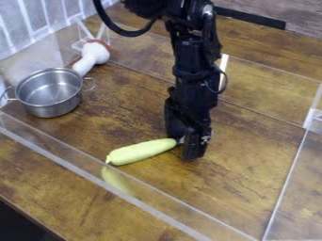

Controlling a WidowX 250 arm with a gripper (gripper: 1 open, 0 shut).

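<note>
The black gripper (186, 141) is low on the wooden table in the middle of the view, over the spot of a grey spoon-like object, which it largely hides. A pale yellow-green elongated object (141, 152) lies just left of and below the fingers. Whether the fingers hold anything is hard to tell.
A steel pot (48, 92) stands at the left. A white object (90, 55) lies behind it, and a pale item (223, 66) is partly hidden behind the arm. The table (246, 179) is clear at the right.
</note>
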